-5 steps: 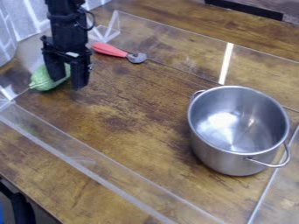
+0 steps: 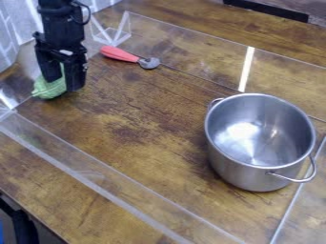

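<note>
At the upper left, my black gripper (image 2: 61, 69) is lowered over a green object (image 2: 49, 88), which lies on the wooden table against the clear side panel. The gripper partly covers the green object, and I cannot tell whether its fingers are open or closed on it. A red-handled utensil (image 2: 128, 56) with a metal head lies just behind and to the right of the gripper.
A steel pot (image 2: 260, 143) with two handles stands at the right. Clear plastic strips border the work area. The middle and front of the wooden table (image 2: 140, 143) are bare.
My gripper has shifted left, further over the green object. The pot and the red-handled utensil are unmoved.
</note>
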